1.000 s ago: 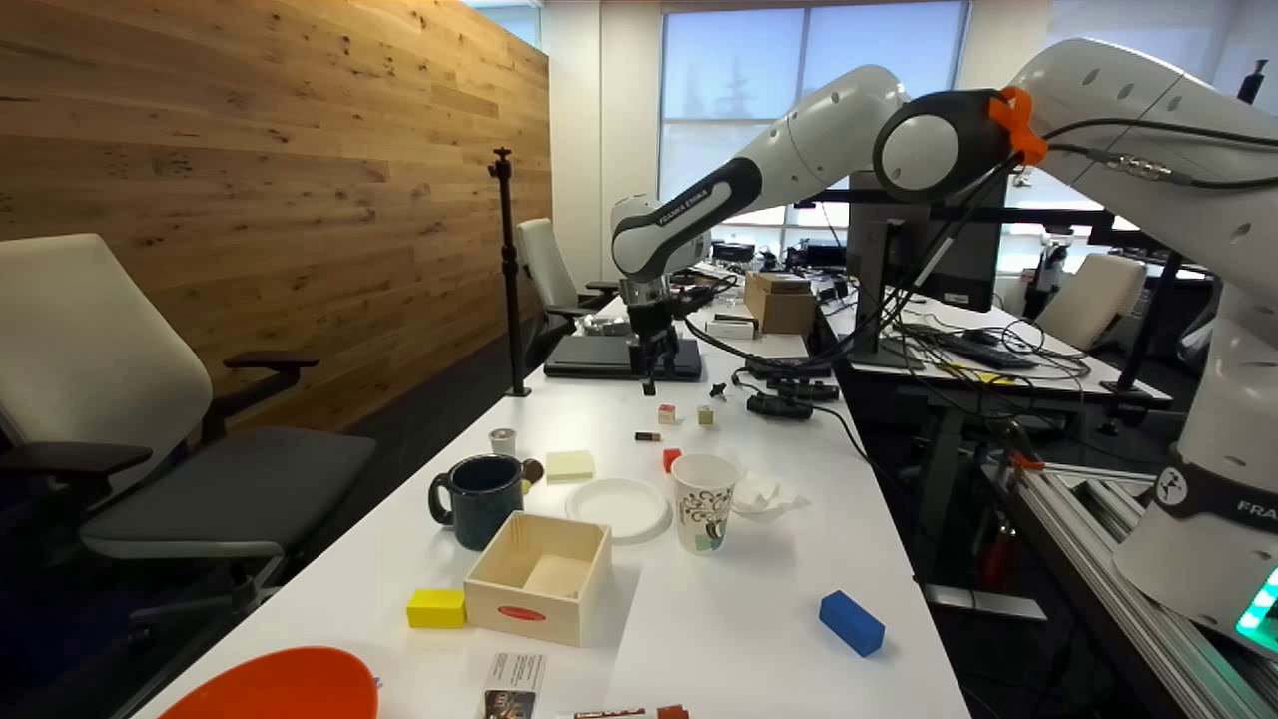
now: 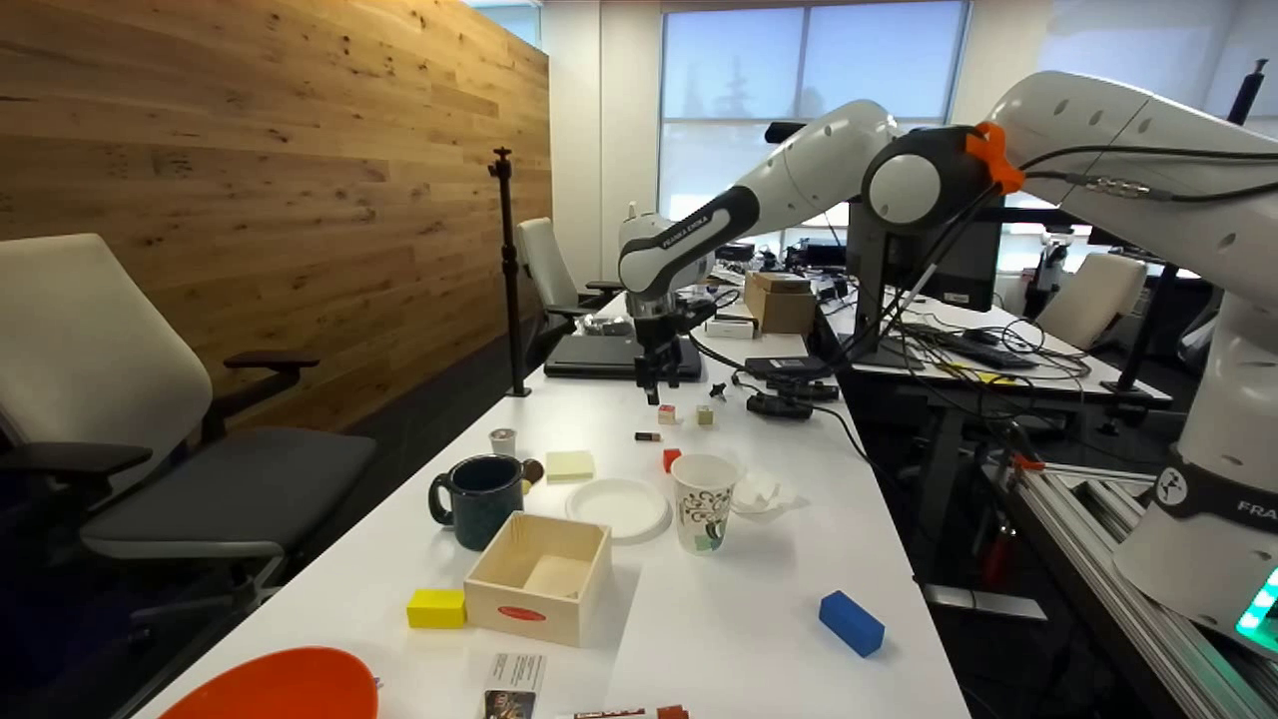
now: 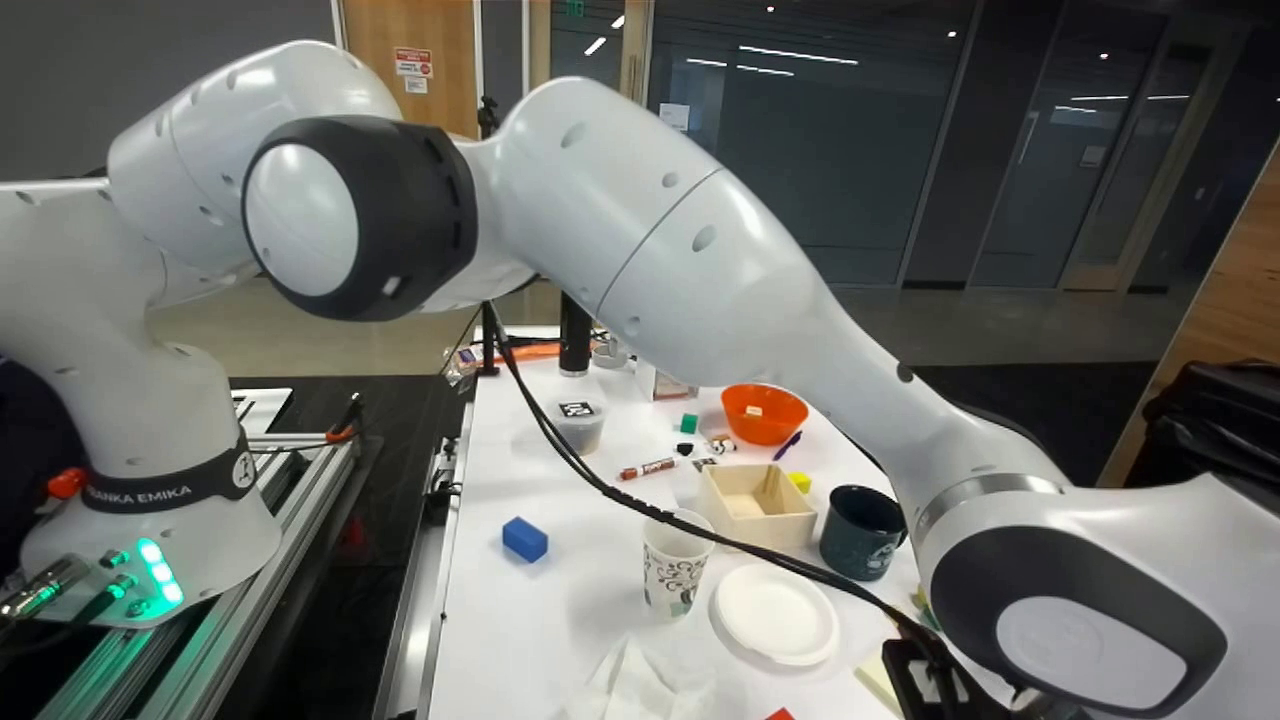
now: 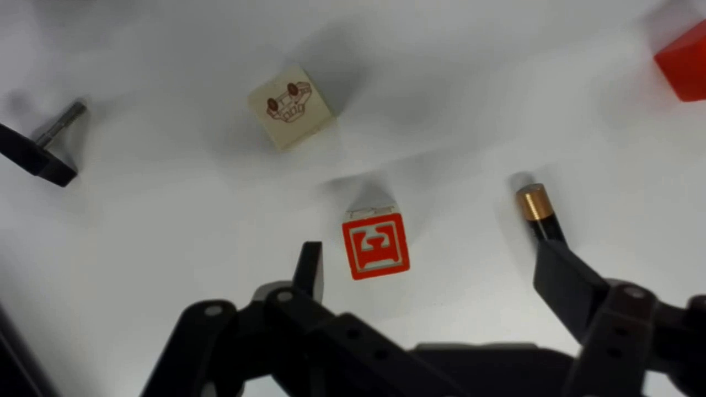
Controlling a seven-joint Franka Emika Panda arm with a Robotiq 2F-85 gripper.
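Note:
My gripper is open, its two fingers wide apart over the white table, with nothing held. In the wrist view a red-framed letter block [image 4: 376,246] rests on the table just ahead of the gap, nearer the left finger [image 4: 309,270]. Behind the right fingertip [image 4: 562,284] lies a black battery [image 4: 539,212] with a copper end, partly covered by it. A pale block with a car drawing [image 4: 289,107] sits farther up and left. Exterior view 1 has the gripper [image 2: 659,389] slightly above the table, close to the letter block [image 2: 667,414]. Exterior view 2 does not show the fingers.
A red block [image 4: 688,63] and a small black bolt-like part [image 4: 56,142] lie to either side. A paper cup [image 2: 704,503], white plate [image 2: 619,508], dark mug [image 2: 482,503] and wooden box [image 2: 539,575] stand nearer exterior view 1. Black cables [image 2: 785,389] lie right.
The arm has come down, bringing my gripper lower and slightly right in exterior view 1, nearer the letter block. The objects on the table have not moved.

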